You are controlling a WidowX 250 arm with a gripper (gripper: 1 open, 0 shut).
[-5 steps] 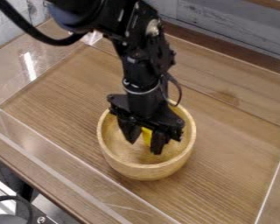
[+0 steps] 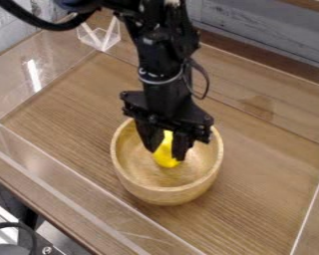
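Observation:
A round light wooden bowl [image 2: 167, 185] sits in the middle of the wooden table, with a yellow object [image 2: 166, 155] inside it. The black gripper [image 2: 163, 140] is just above the bowl, its fingers over the yellow object and partly hiding it. The fingers are a little apart, with some of the yellow object showing between them.
The wooden table [image 2: 255, 189] is clear to the right and on the left. A clear plastic item [image 2: 99, 32] lies at the back left. Black cables show at the lower left, and a pale wall runs along the back right.
The arm and gripper have risen slightly, toward the back of the table. More of the bowl's inside now shows below the fingers, while the bowl stays in place.

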